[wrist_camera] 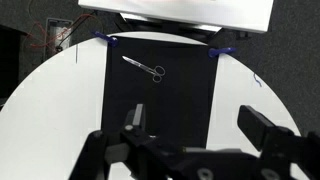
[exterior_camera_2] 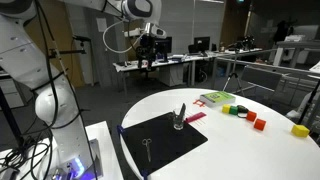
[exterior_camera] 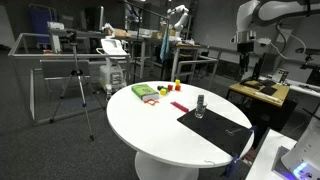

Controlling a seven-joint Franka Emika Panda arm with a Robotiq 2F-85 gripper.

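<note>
High above the round white table (exterior_camera: pixel 140 125), my gripper (exterior_camera: pixel 244 72) hangs at the end of the raised arm. Its black fingers (wrist_camera: pixel 268 135) are wide apart in the wrist view, and the gripper is open, well clear of the tabletop. Below lies a black mat (exterior_camera_2: pixel 165 150) with scissors (wrist_camera: pixel 145 69) on it, their blades pointing to the upper left in the wrist view. A clear glass cup (exterior_camera_2: pixel 179 118) stands upright at the mat's far part, apparently with something dark sticking out; its contents are too small to tell.
Beyond the mat lie a red strip (exterior_camera_2: pixel 195 117), a green box (exterior_camera: pixel 144 92) and several coloured blocks (exterior_camera: pixel 164 91). Blue clamps (wrist_camera: pixel 222 52) sit at the table edge near the mat. A tripod (exterior_camera: pixel 83 95) stands off the table. Much white tabletop is free.
</note>
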